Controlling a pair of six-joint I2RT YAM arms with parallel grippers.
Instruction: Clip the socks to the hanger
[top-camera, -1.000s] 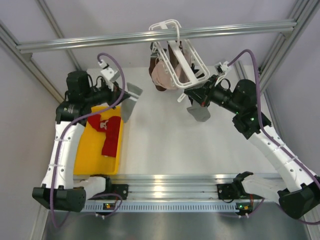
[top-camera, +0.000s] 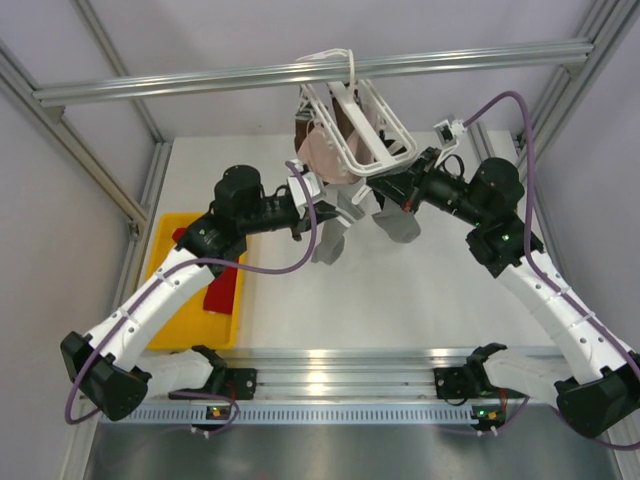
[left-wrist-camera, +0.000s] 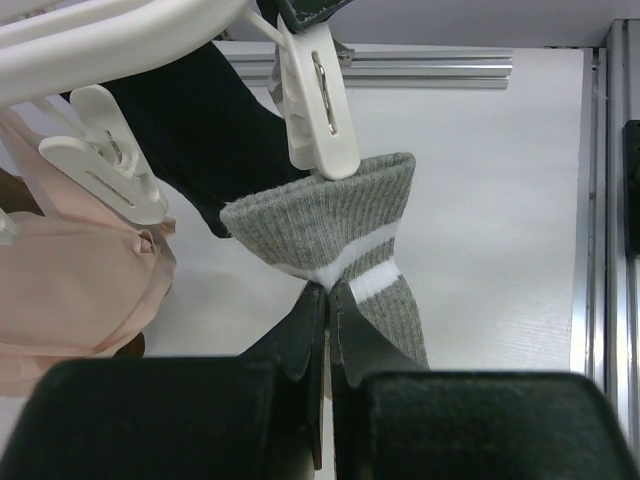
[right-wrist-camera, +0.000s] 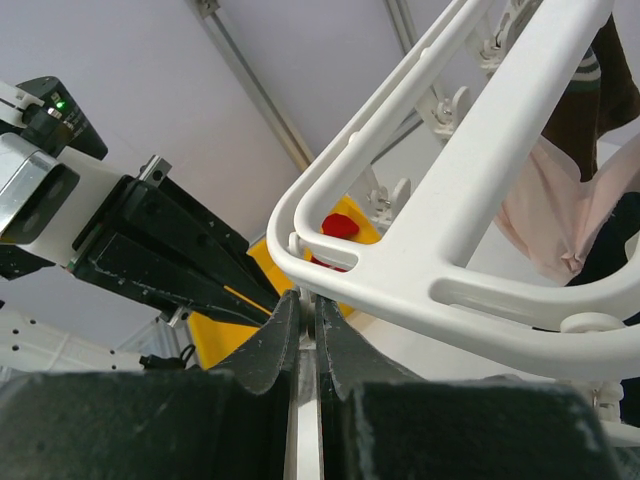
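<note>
A grey sock with white stripes (left-wrist-camera: 310, 220) is pinched in my left gripper, which is shut on it below the cuff. The cuff lies against the lower end of a white clip (left-wrist-camera: 322, 110); whether the clip's jaws grip the cloth I cannot tell. Dark fingers (left-wrist-camera: 308, 12) of my right gripper close on the clip's upper end. In the top view, my right gripper (top-camera: 372, 182) is at the near corner of the white hanger (top-camera: 352, 110). The left gripper (top-camera: 333, 212) is just left of that corner, with the sock (top-camera: 328, 245) hanging below.
Pink cloth (top-camera: 322, 155) and a dark sock (left-wrist-camera: 195, 120) hang from the hanger beside this clip. Another grey sock (top-camera: 398, 224) hangs farther right. A yellow bin (top-camera: 195, 325) with red socks (top-camera: 222, 288) stands at left. A metal bar (top-camera: 230, 78) crosses above.
My left arm has carried the grey sock rightward from beside the yellow bin to the hanger's near corner. The right gripper has stayed at that corner.
</note>
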